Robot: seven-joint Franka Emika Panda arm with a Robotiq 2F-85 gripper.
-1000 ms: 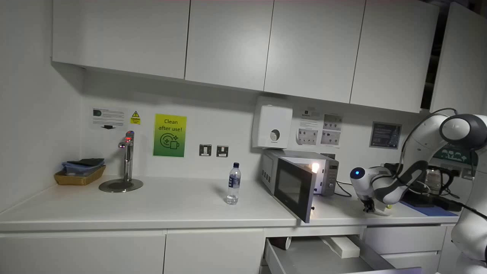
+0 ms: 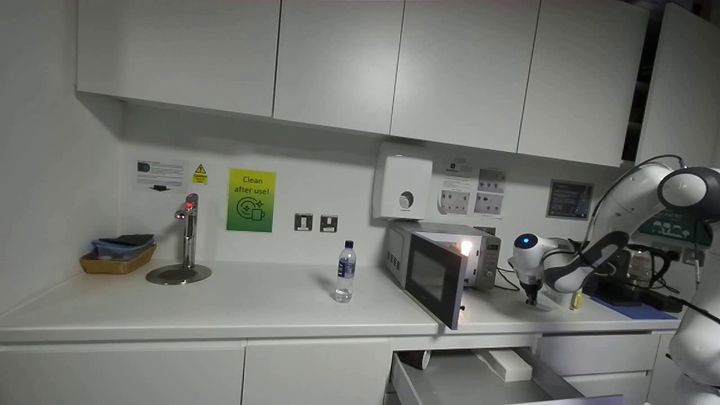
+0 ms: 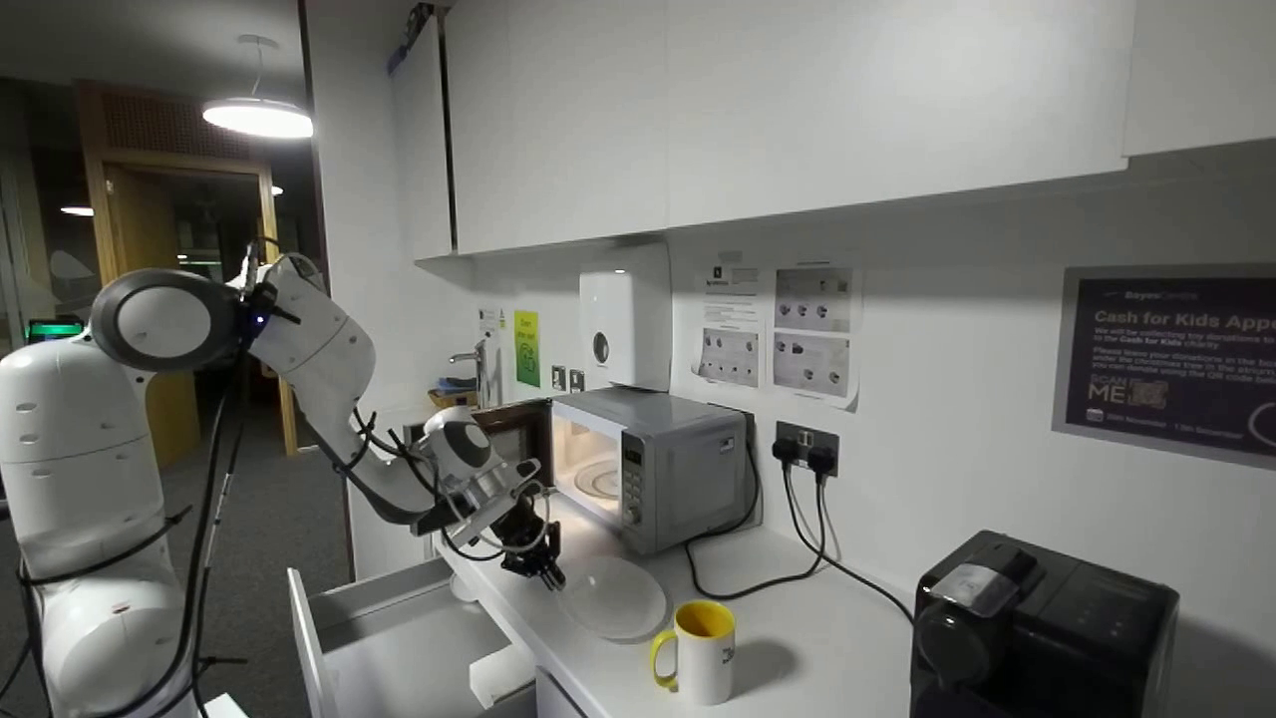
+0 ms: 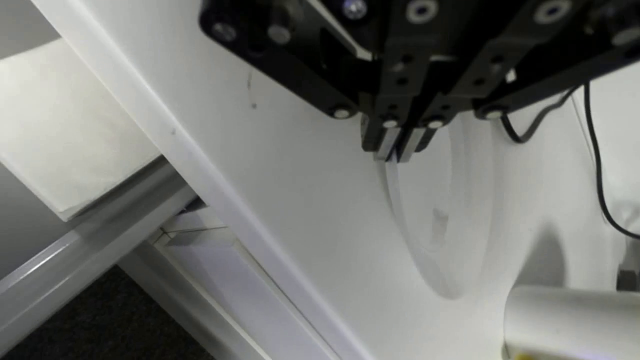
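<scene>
A clear or whitish plate (image 3: 613,598) is over the worktop, between the microwave and the mug. My gripper is shut at its near edge, and the thin rim runs up between the fingertips in the wrist view. There the plate (image 4: 426,204) looks narrow, as if tilted; whether its far side touches the worktop I cannot tell. From exterior view 2, my gripper (image 3: 555,576) reaches the plate's left edge. The microwave (image 3: 682,449) stands behind, its door (image 2: 435,277) open and its inside lit.
A yellow-and-white mug (image 3: 706,658) stands close to the plate. Below the worktop, an open drawer (image 3: 395,646) holds a white block (image 2: 507,364). Black cables (image 3: 766,582) lie by the microwave. A water bottle (image 2: 345,273) stands left of the microwave door, and a coffee machine (image 3: 1035,634) is at the right.
In exterior view 1 my gripper has moved left towards the microwave and slightly up, and the plate at its fingers has shifted with it. More of the mug shows now.
</scene>
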